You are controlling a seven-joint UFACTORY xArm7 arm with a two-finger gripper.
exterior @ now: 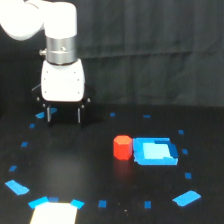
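The white robot arm hangs at the upper left with its dark gripper (63, 108) low over the black table, well left of a red hexagonal block (123, 147). The gripper's two dark fingers stand apart, with nothing visible between them. Just right of the red block sits a blue open tray (140, 142) with a pale inside.
Blue tape marks (17, 188) dot the black table (100, 180). A pale object (52, 212) lies at the near left edge, cut off by the frame. A dark curtain hangs behind. The middle of the table around the block is mostly clear.
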